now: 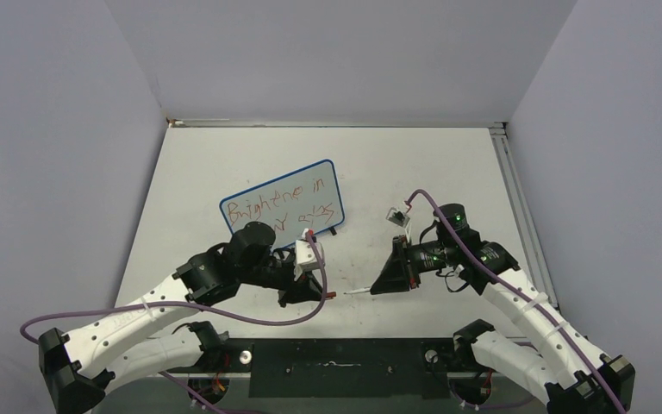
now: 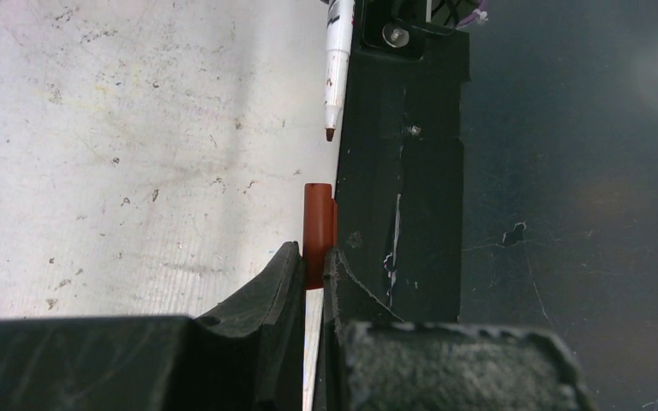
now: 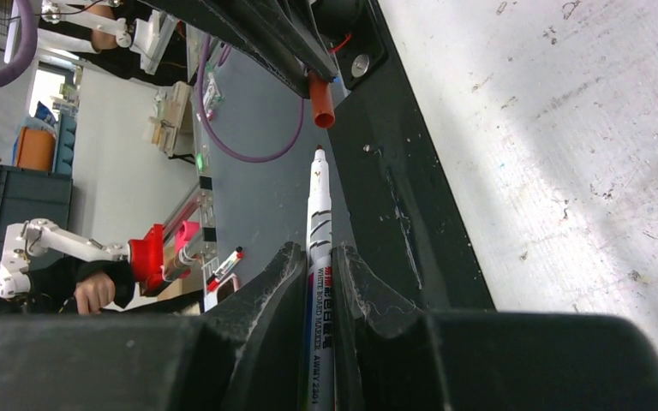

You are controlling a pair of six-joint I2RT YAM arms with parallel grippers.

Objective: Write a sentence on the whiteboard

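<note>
The blue-framed whiteboard point(image 1: 297, 184) lies tilted on the table, bearing red handwriting point(image 1: 269, 203) that reads roughly "Brightne in" above a partly hidden lower line. My left gripper point(image 1: 322, 297) is shut on a red-brown marker cap point(image 2: 318, 224), whose open end points away from the fingers. Opposite it, my right gripper point(image 1: 373, 291) is shut on a white whiteboard marker point(image 3: 320, 224) with its brown-red tip point(image 2: 330, 134) bare. Tip and cap face each other across a small gap, not touching. The left arm covers the board's lower left part.
Both grippers hang near the table's front edge, above or beside the black strip point(image 1: 349, 366). Table surface point(image 1: 414, 164) right of and behind the board is clear. Purple cables point(image 1: 224, 316) loop along both arms.
</note>
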